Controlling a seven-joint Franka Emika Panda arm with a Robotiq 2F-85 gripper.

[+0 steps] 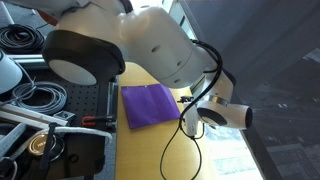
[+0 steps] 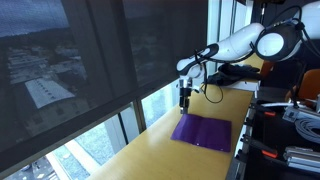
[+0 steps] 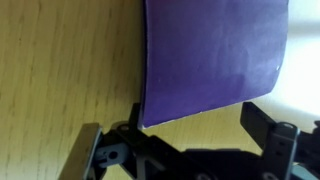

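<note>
A purple cloth (image 2: 207, 133) lies spread on the wooden table, with a fold line running across it. In the wrist view the same cloth (image 3: 210, 55) fills the upper middle and right, one corner reaching down close to the left finger. My gripper is open, its two fingers wide apart and nothing held between them. From the second exterior view, the gripper (image 2: 185, 103) hangs above the cloth's far edge. Part of the cloth (image 1: 148, 106) is hidden behind the arm in the first exterior view.
Bare table (image 2: 130, 150) stretches to the left of the cloth. A black cable (image 1: 163, 150) loops from the arm. Beside the table stands a dark cart (image 1: 85, 100) with coiled cables (image 1: 40, 97). A large window (image 2: 60, 95) with a dark shade lies beyond the table.
</note>
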